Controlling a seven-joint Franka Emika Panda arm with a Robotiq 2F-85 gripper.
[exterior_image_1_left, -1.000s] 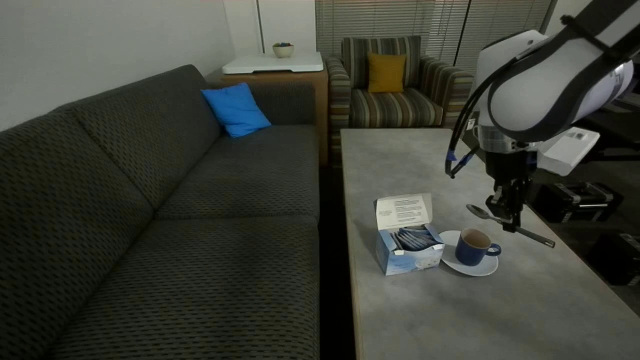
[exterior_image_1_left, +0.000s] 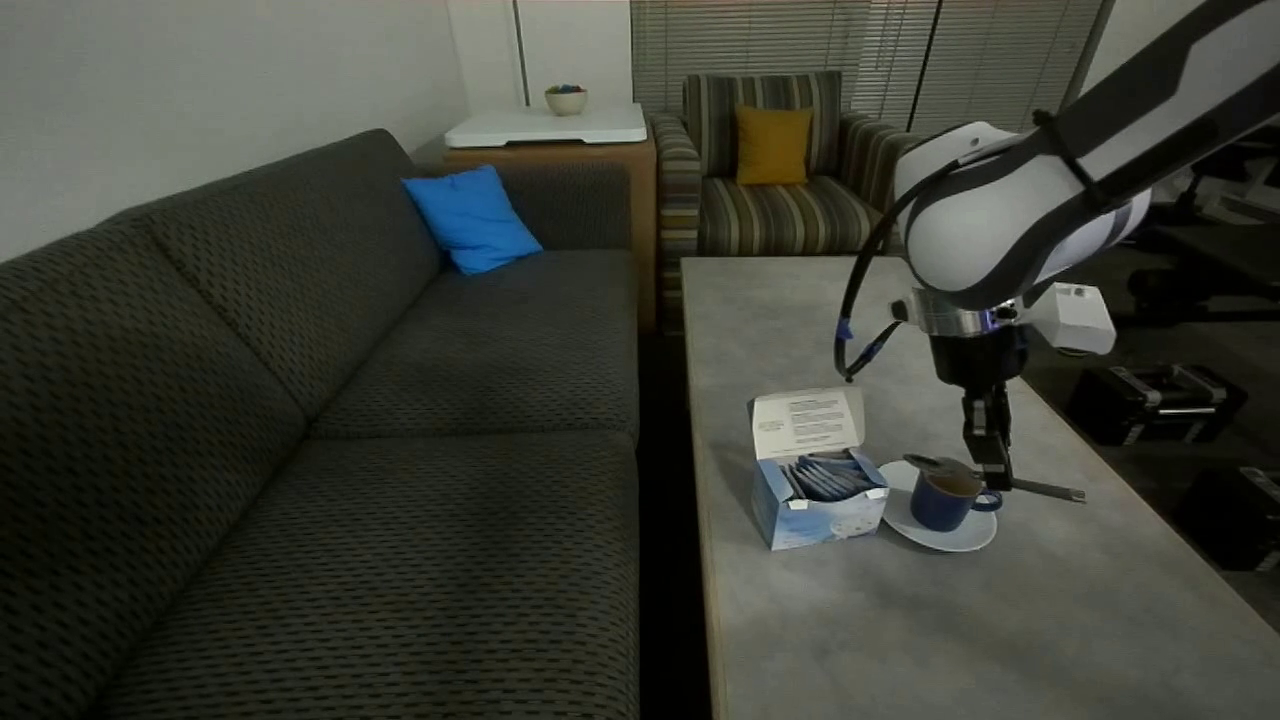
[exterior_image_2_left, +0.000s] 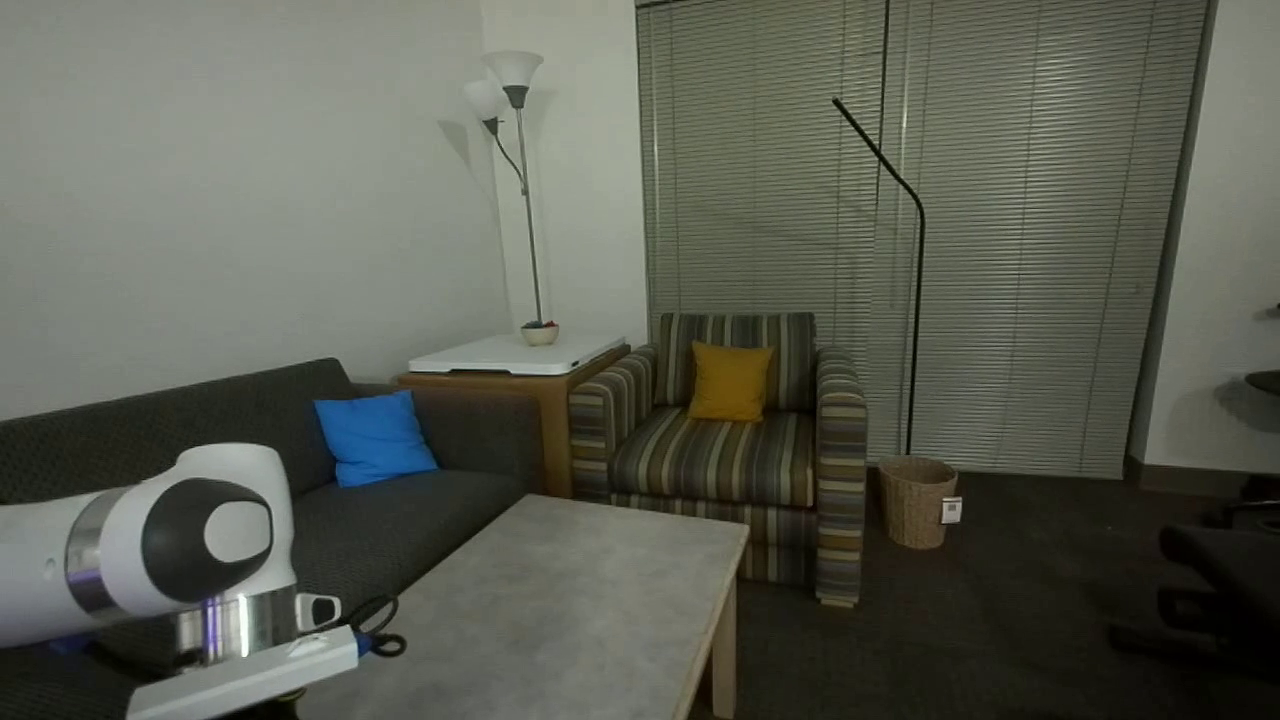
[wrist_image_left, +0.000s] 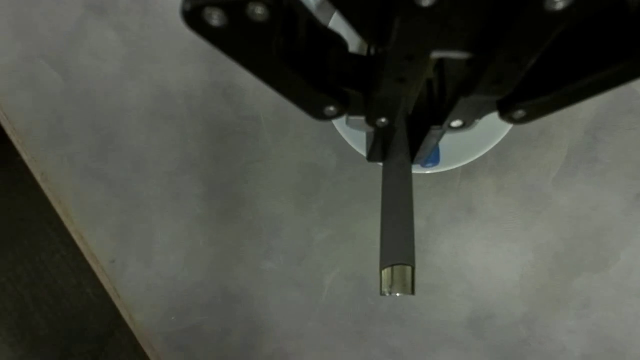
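A spoon with a dark handle (wrist_image_left: 397, 216) is clamped in my gripper, which is shut on it. Past the fingers the handle sticks out, ending in a shiny metal tip. In exterior view 1 the spoon (exterior_image_1_left: 1051, 490) lies nearly level, its bowl over the mouth of a blue cup (exterior_image_1_left: 939, 505). Whether spoon and cup touch, I cannot tell. The cup stands upright on a white saucer (exterior_image_1_left: 954, 540), its handle toward the right. My wrist view has the saucer (wrist_image_left: 462, 151) partly hidden beneath the gripper, with a bit of blue beside one finger.
An open light-blue box (exterior_image_1_left: 828, 516) of sachets, lid up, stands left of the saucer. The grey table (exterior_image_1_left: 960, 654) is bare in front and behind. A dark patterned sofa (exterior_image_1_left: 480, 540) runs along its left side.
Gripper and spoon have moved left and slightly down in exterior view 1. The spoon's bowl, about a second ago clear of the cup in exterior view 1, is now over its mouth. Cup, saucer and box have stayed put.
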